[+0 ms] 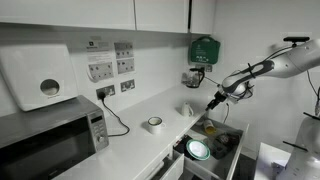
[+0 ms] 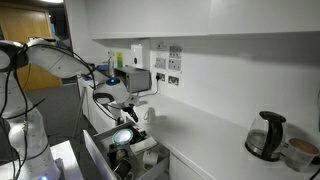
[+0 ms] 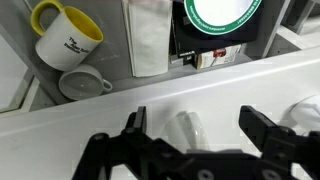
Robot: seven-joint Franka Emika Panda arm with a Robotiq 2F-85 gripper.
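My gripper is open over the white counter [image 3: 60,135], its dark fingers [image 3: 134,124] spread wide at the bottom of the wrist view. Between them, lower down, a white object [image 3: 186,130] is partly covered by the gripper; I see no contact. Exterior view 1 has the gripper [image 1: 211,105] to the right of a white jug-like item [image 1: 187,109]. In the open drawer lie a yellow-and-white mug [image 3: 73,38], a smaller pale mug [image 3: 84,82] on its side and a green-rimmed white plate [image 3: 221,8].
A white-and-dark pot [image 1: 154,125] and a microwave [image 1: 58,132] occupy the counter in exterior view 1. Exterior view 2 shows a kettle [image 2: 265,136] at the right. Bare counter lies between. The drawer's edge [image 3: 130,88] runs alongside the counter.
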